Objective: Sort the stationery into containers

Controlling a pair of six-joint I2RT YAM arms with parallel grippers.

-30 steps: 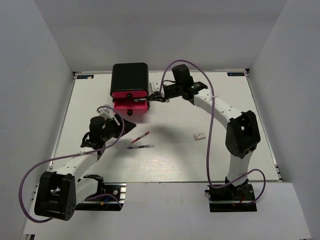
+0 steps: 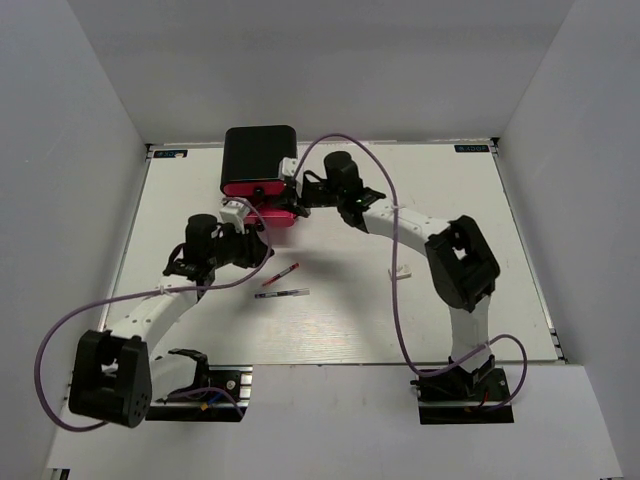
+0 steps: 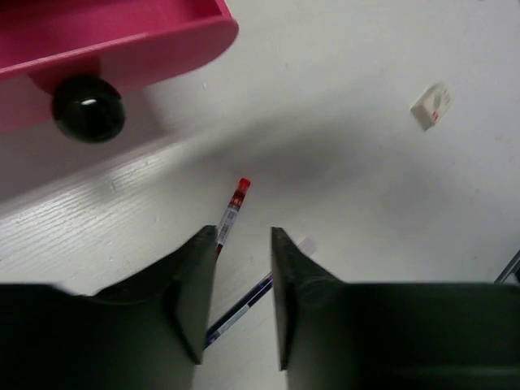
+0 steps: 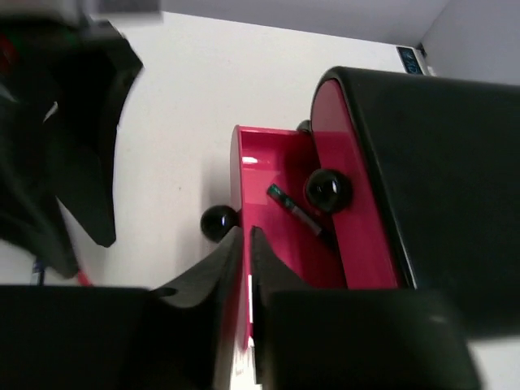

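A black box (image 2: pixel 258 150) has its pink drawer (image 4: pixel 284 244) pulled out, a green-capped pen (image 4: pixel 288 203) lying inside. My right gripper is at the drawer; whether anything is between its fingertips is unclear. My left gripper hangs beside the drawer front, fingers apart, above a red pen (image 3: pixel 234 203) and a dark pen (image 3: pixel 252 301) on the table. A small white object (image 3: pixel 431 106) lies farther right.
The table's right half (image 2: pixel 480 190) is mostly clear. Both arms are close together around the box's front.
My left arm has moved forward, toward the drawer. My right arm moved slightly left at the drawer.
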